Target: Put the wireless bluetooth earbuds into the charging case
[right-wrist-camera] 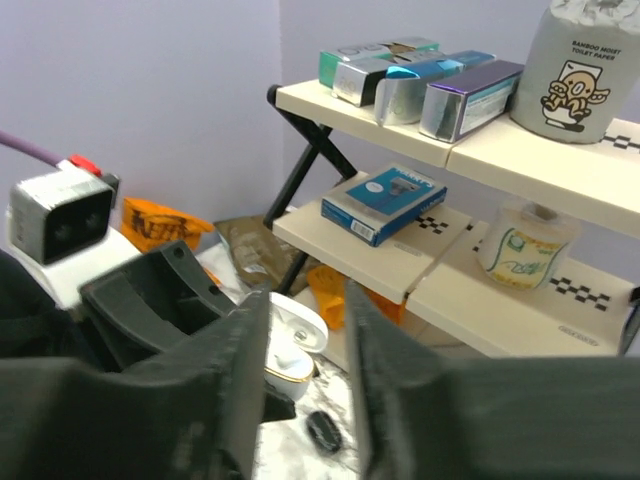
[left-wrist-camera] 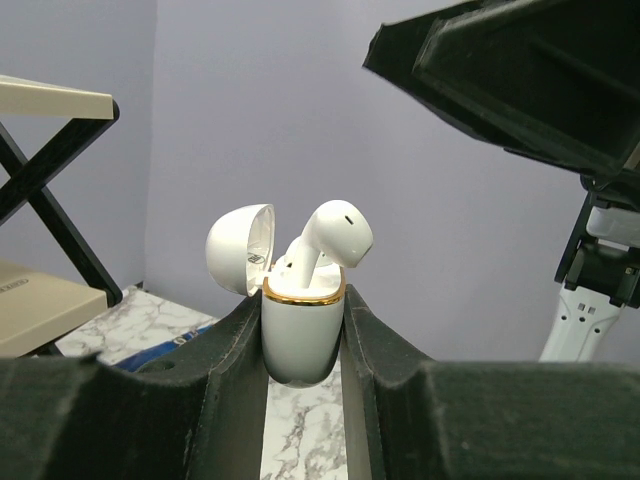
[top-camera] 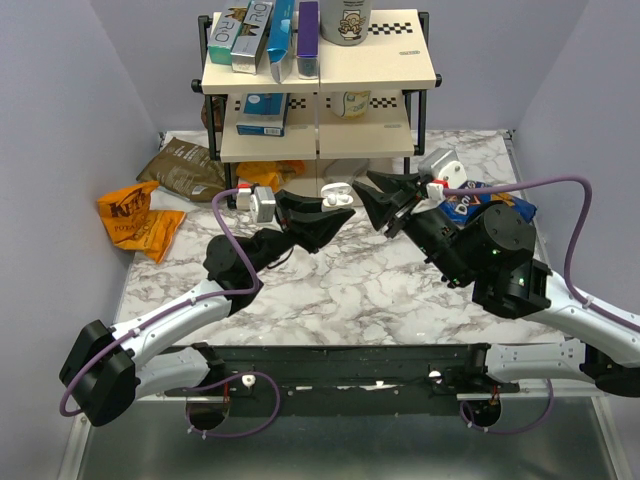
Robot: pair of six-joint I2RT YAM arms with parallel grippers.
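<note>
My left gripper (top-camera: 325,215) is shut on the white charging case (left-wrist-camera: 302,340), which stands upright with its gold-rimmed mouth up and its lid (left-wrist-camera: 240,248) open. A white earbud (left-wrist-camera: 338,232) stands with its stem down in the mouth of the case, leaning, and its head sticks out above the rim. More white shows behind its stem, but I cannot tell whether that is a second earbud. Just right of the case in the top view, my right gripper (top-camera: 372,206) is apart from it. A gap shows between its blurred fingers, with nothing held in it.
Behind the arms stands a two-tier shelf (top-camera: 370,62) with boxes and rolls on it. Orange and brown bags (top-camera: 188,172) lie at the back left, and a blue bag (top-camera: 470,207) lies behind the right arm. The marble table (top-camera: 350,300) in front is clear.
</note>
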